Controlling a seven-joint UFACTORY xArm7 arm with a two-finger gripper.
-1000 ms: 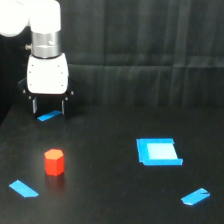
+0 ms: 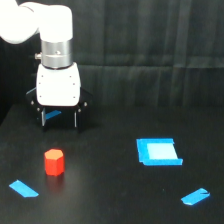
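A white robot arm with its gripper (image 2: 58,106) hangs at the upper left, low over the dark table near a strip of blue tape; whether anything is between its fingers is not clear. An orange-red block (image 2: 54,161) stands on the table, in front of the gripper and apart from it.
A white square with a blue tape border (image 2: 159,152) lies at the right. Blue tape pieces (image 2: 22,188) lie at the front left and front right (image 2: 195,196). The middle of the table is clear, and a dark curtain stands behind.
The arm and gripper have moved a little to the right and slightly down. The block has not moved.
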